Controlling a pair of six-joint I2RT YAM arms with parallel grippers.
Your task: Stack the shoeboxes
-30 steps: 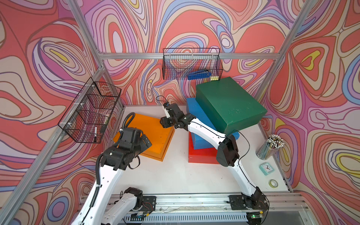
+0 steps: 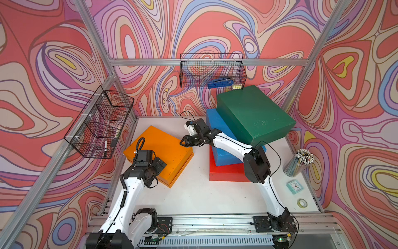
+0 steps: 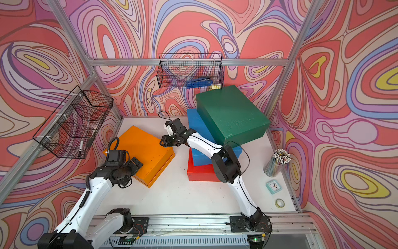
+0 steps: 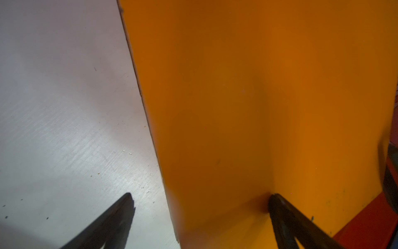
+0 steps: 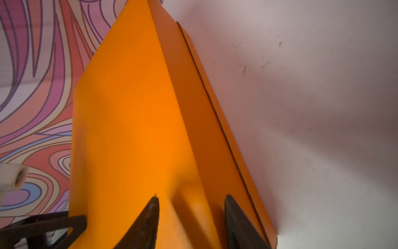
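The orange shoebox (image 2: 163, 147) sits angled on the left of the table, its lid seam showing along the side. My left gripper is open over its near-left edge, one finger above the box and the other out over bare table. Near the box's right corner, my right gripper has its fingers apart, straddling the top edge; firm contact cannot be told. On the right, a red shoebox (image 2: 226, 172) lies under a blue one (image 2: 226, 156), and a green shoebox (image 2: 255, 114) rests askew on the blue. The right arm hides part of this pile.
A jar of white-tipped sticks (image 2: 298, 161), a small clock (image 2: 294, 186) and a tape roll (image 2: 302, 203) stand along the right edge. Wire baskets (image 2: 99, 122) hang at the left and at the back (image 2: 194, 74). The front middle of the table is clear.
The orange box has turned clockwise, its right and near corners coming toward the front. My right gripper has moved forward and slightly right with that corner. The left gripper has come down onto the box's left part.
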